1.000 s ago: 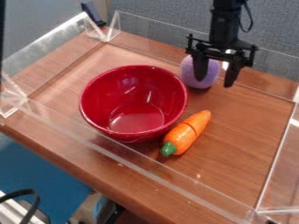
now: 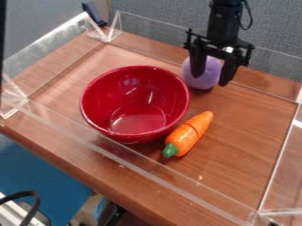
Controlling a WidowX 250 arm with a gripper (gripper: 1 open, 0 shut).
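Note:
The black gripper (image 2: 217, 55) hangs over the back of the table, one finger in front of and the other to the right of a purple object (image 2: 202, 78), which is partly hidden behind it. Whether the fingers grip it cannot be seen clearly. In front on the left is a large empty red bowl (image 2: 133, 102). An orange toy carrot (image 2: 189, 133) with a green tip lies just right of and in front of the bowl.
The wooden table (image 2: 235, 164) has clear plastic guards along its edges and corners. A grey wall stands behind it. There is free room on the table's right and at the front left.
The gripper has shifted slightly and turned over the purple object. The bowl and carrot stay where they were.

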